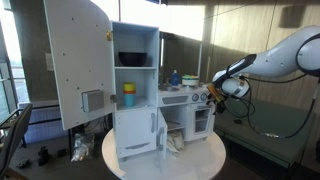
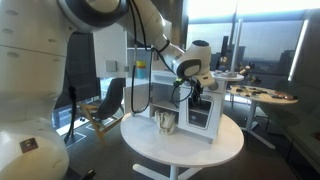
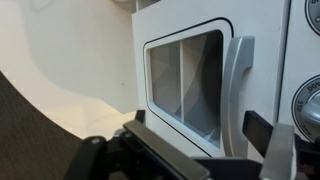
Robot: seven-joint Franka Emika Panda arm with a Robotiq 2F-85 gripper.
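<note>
In the wrist view, a white oven door (image 3: 190, 80) with a dark window fills the middle, its grey curved handle (image 3: 234, 90) upright on the right side. My gripper is open in front of this door. The handle appears in the gap, closer to the right finger (image 3: 258, 130) than to the left; whether anything touches it I cannot tell. In exterior view 1, the gripper (image 1: 214, 93) is at the right end of the toy kitchen (image 1: 172, 98), near the upper part of the door (image 1: 201, 121).
Stove knobs (image 3: 312, 105) sit right of the handle. A lower cabinet door stands open with pale cloth (image 1: 175, 142) inside. The tall door (image 1: 80, 60) at the left is open too, showing a black bowl (image 1: 132, 58) and stacked cups (image 1: 129, 95). A round white table (image 1: 205, 160) bears the kitchen.
</note>
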